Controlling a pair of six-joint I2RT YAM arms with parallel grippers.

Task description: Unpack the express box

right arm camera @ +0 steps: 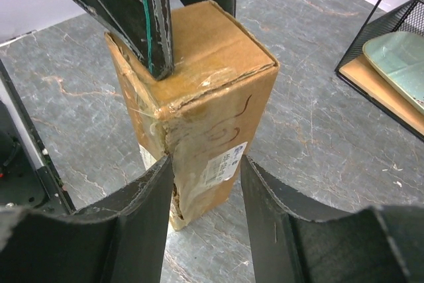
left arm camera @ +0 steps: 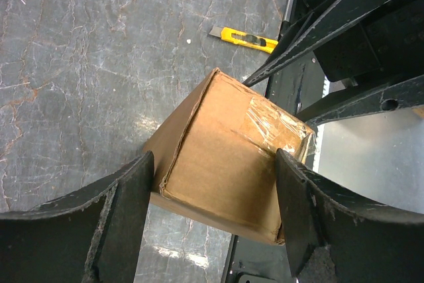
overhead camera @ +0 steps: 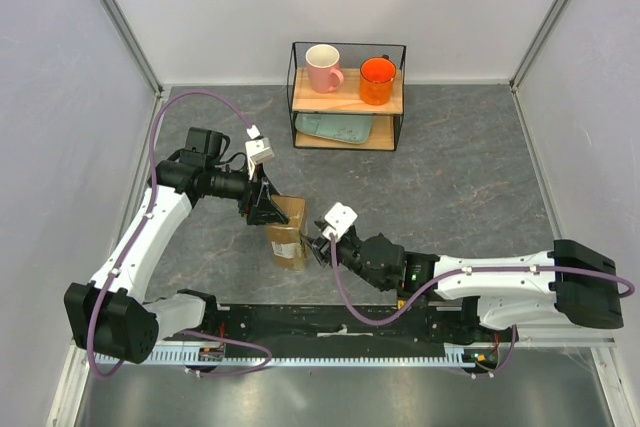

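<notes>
A brown cardboard box (overhead camera: 288, 232) stands upright on the dark grey table, clear tape and a white label (right arm camera: 224, 166) on its sides. My left gripper (overhead camera: 268, 219) is over its top, fingers apart with the box's upper part between them; how firmly they press cannot be told. In the right wrist view, one left fingertip (right arm camera: 158, 57) overlaps the top face near the taped edge. To the box's right is my right gripper (overhead camera: 320, 241), its fingers (left arm camera: 281, 61) spread close to the taped side and no held object showing between them.
A yellow utility knife (left arm camera: 248, 39) with its blade out lies near the table's front edge. At the back stands a wire shelf (overhead camera: 348, 102) with a pink mug (overhead camera: 322, 69), an orange mug (overhead camera: 377, 82) and a pale green tray (overhead camera: 335, 127). The table's right side is clear.
</notes>
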